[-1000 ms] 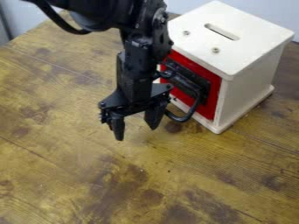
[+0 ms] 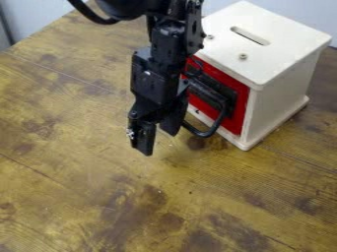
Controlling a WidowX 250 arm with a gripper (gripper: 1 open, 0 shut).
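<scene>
The black arm reaches down from the top of the camera view, with its gripper (image 2: 157, 128) low in front of a white box (image 2: 274, 69). The box has a red front panel (image 2: 230, 120) with a black fitting, partly hidden behind the arm. A black U-shaped handle sticks out from the box beside the gripper. The gripper's fingers point downward with a gap between them, and nothing shows held there.
The wooden table (image 2: 79, 167) is bare to the left and in the foreground. The box occupies the right rear, and a pale wall shows at the top corners.
The gripper has shifted slightly to the right, toward the box, and turned a little. The box has not moved.
</scene>
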